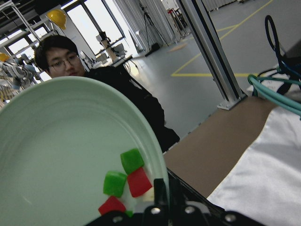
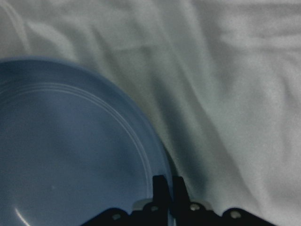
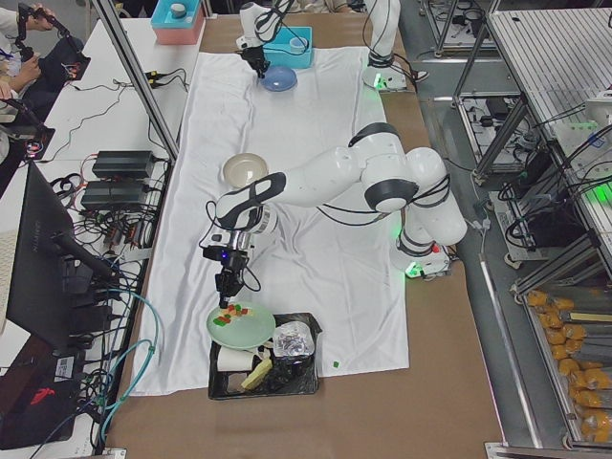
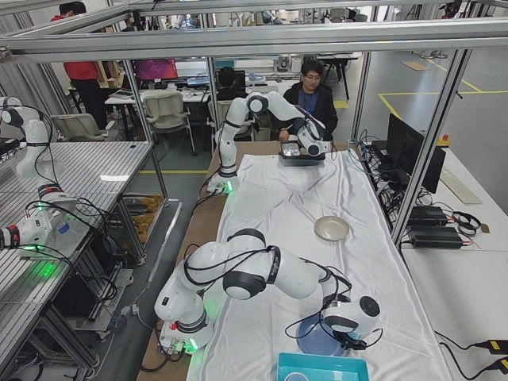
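A pale green plate (image 3: 247, 335) with red and green food pieces is over a black bin (image 3: 296, 382) at the front of the table. My left gripper is shut on its rim; the plate (image 1: 61, 150) looks tilted, pieces gathered near the gripped side. At the far end a blue plate (image 2: 75, 146) lies on white cloth, with my right gripper shut on its rim.
A beige bowl (image 3: 245, 170) sits mid-table on the white cloth. A turquoise tub (image 4: 321, 367) stands beside the blue plate. A monitor (image 3: 38, 306) and cables line the left side; a person sits beyond the bin.
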